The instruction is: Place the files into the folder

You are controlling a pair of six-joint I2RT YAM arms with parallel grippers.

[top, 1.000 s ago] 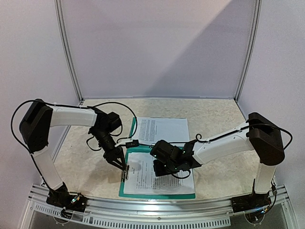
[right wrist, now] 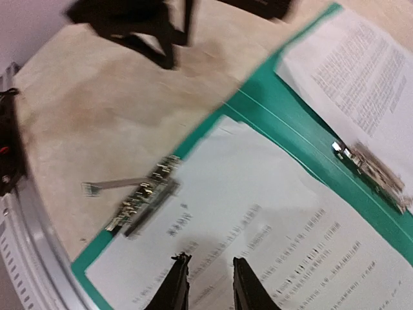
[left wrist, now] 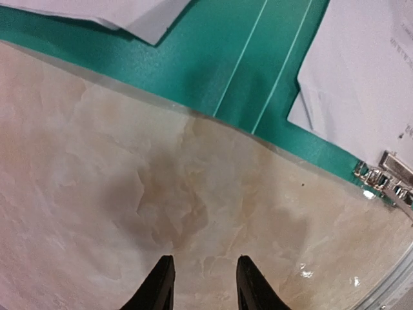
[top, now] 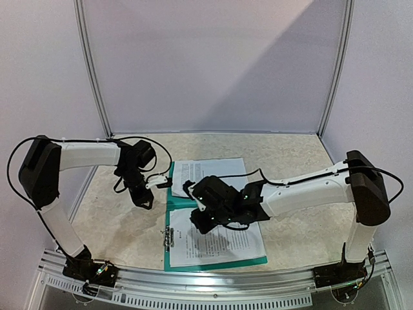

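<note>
The green folder (top: 216, 265) lies open on the table, its two halves one behind the other. White printed sheets (top: 242, 250) rest on the near half and more sheets (top: 226, 165) on the far half. At the near half's left edge is a metal clip (right wrist: 145, 194), with a thin lever (right wrist: 116, 184) sticking outward; whether it grips the sheets I cannot tell. My left gripper is part open and empty over bare table, left of the folder. Above the near sheets my right gripper is also part open, nothing between its fingers; the top view hides its tips.
A second metal clip (right wrist: 371, 171) sits by the far sheets' edge, near the folder's spine. The metal rail (top: 213, 276) runs close to the folder's front edge. Bare table (top: 303, 239) lies free on the right.
My left gripper has pulled away leftward from the near clip. The folder has shifted slightly and turned a little. My right gripper has moved left over the near sheets.
</note>
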